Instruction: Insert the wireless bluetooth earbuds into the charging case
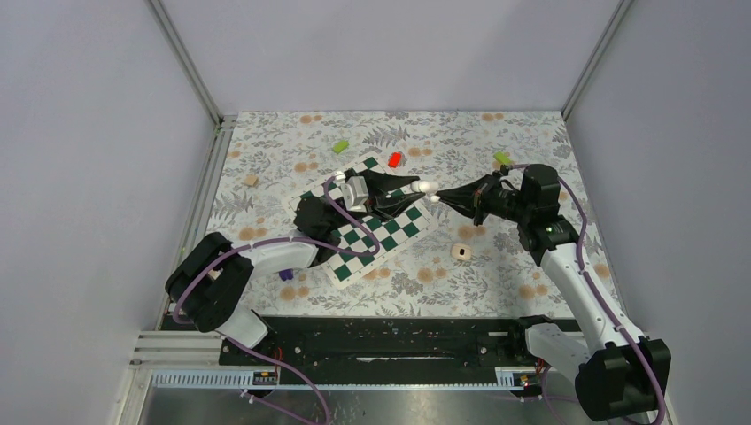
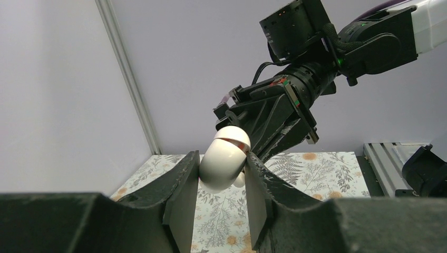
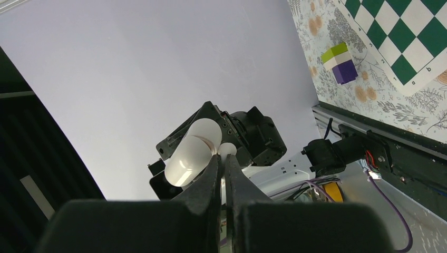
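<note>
My left gripper point(image 1: 420, 188) is shut on the white, rounded charging case point(image 2: 220, 164), which is held in the air at its fingertips. In the left wrist view the lid point(image 2: 233, 135) stands apart from the body along a dark gap. At its tip, my right gripper, shut, carries a small white earbud point(image 3: 227, 149); the fingers hide part of it. From above, this earbud point(image 1: 435, 198) hangs right beside the case point(image 1: 425, 187), on its front right side. Whether they touch I cannot tell. The case's inside is mostly hidden.
Below lies a green and white checkered board point(image 1: 403, 232) on the patterned table. Small blocks are scattered about: a red one point(image 1: 394, 159), green ones point(image 1: 340, 146) and a purple one point(image 3: 345, 73). A pale piece with a dark centre point(image 1: 461, 252) lies at the right.
</note>
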